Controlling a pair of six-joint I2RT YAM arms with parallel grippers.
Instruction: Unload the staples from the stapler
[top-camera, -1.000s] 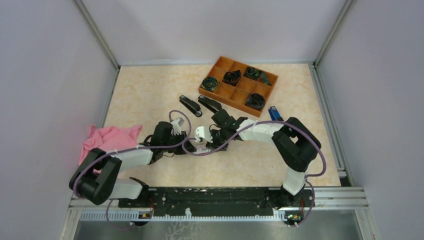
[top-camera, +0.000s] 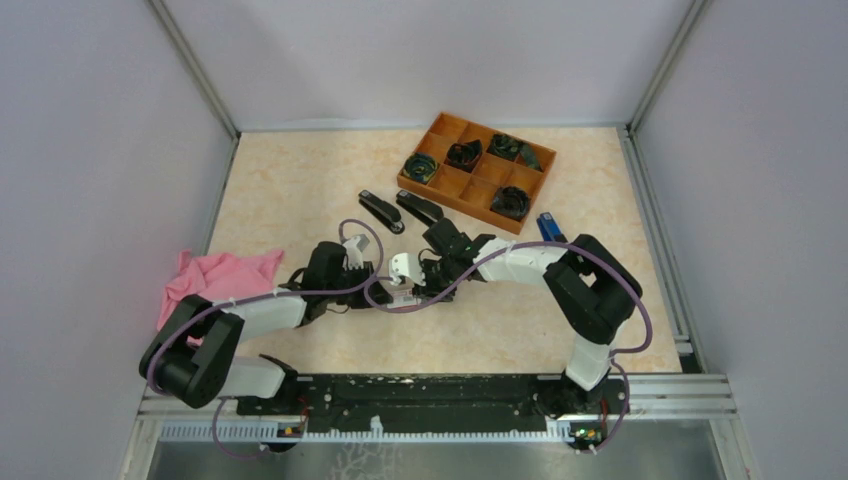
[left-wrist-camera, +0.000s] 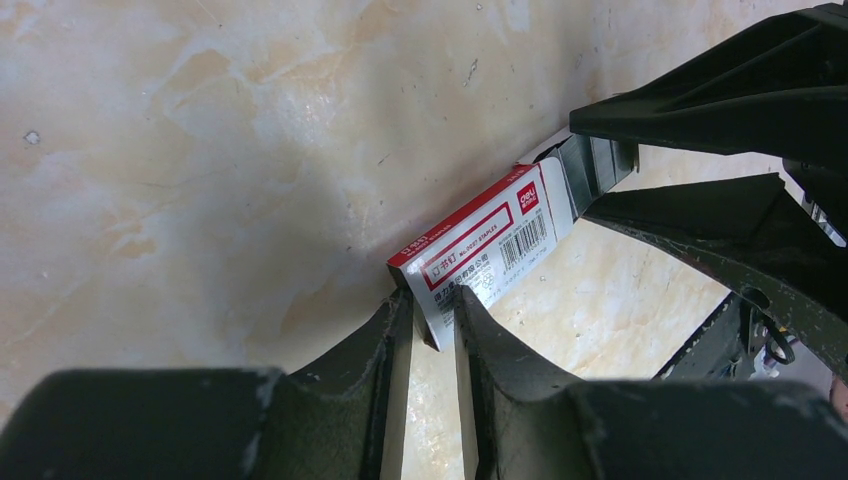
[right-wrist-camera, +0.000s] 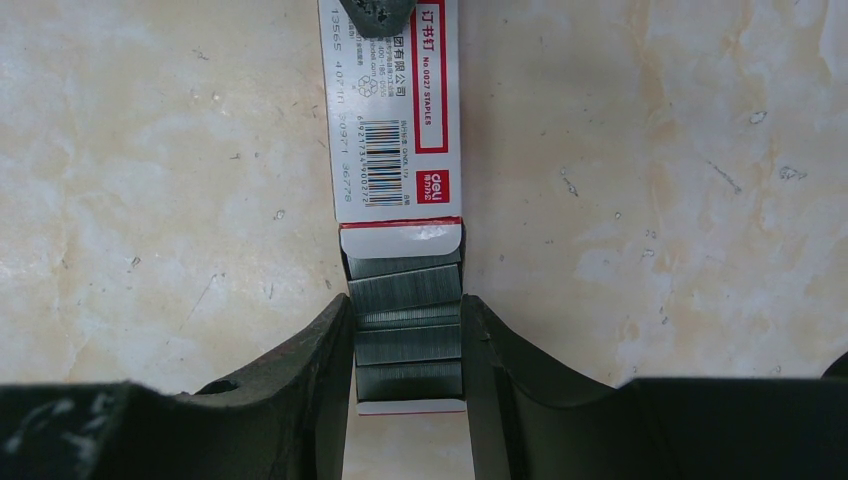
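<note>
A white-and-red staples box (left-wrist-camera: 495, 240) (right-wrist-camera: 390, 150) lies on the table between my grippers, its flap open and grey staple strips (right-wrist-camera: 405, 285) showing at that end. My right gripper is shut on those strips, one finger either side. My left gripper is at the box's other end, fingertips close together at its end face; whether they grip it is hard to tell. In the top view two black staplers (top-camera: 381, 212) (top-camera: 419, 208) and a blue one (top-camera: 550, 228) lie behind the arms.
A wooden compartment tray (top-camera: 480, 184) with dark items stands at the back. A pink cloth (top-camera: 220, 275) lies at the left beside the left arm. The table front between the arms is clear.
My left arm has shifted very slightly in the top view; otherwise little visibly differs.
</note>
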